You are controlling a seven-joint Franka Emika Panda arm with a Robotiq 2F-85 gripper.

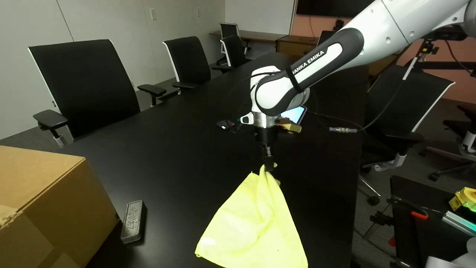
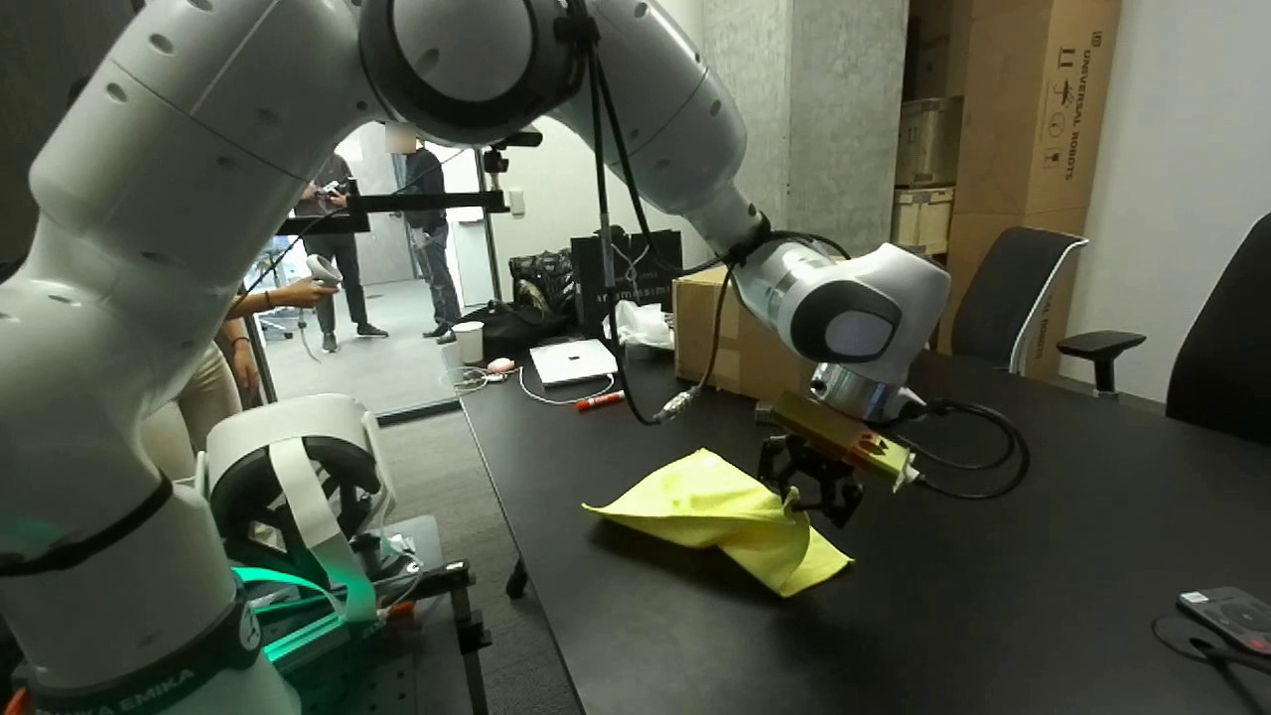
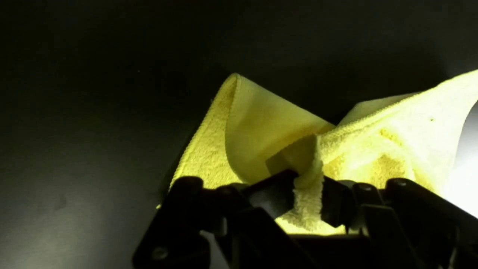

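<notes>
A yellow cloth (image 1: pixel 255 223) lies on the black table, one of its corners lifted and pinched by my gripper (image 1: pixel 267 169). The wrist view shows a fold of the yellow cloth (image 3: pixel 309 197) squeezed between the fingers, so the gripper is shut on it. From the other side, the cloth (image 2: pixel 703 512) appears partly folded, its rest spread on the tabletop, while the gripper (image 2: pixel 812 500) hangs low above the table at its edge.
A cardboard box (image 1: pixel 49 205) and a dark eraser-like block (image 1: pixel 132 221) stand left of the cloth. Behind the arm sits a lit tablet (image 1: pixel 294 114). An orange marker (image 2: pixel 601 401) and a laptop (image 2: pixel 572 361) lie farther off. Free table surrounds the cloth.
</notes>
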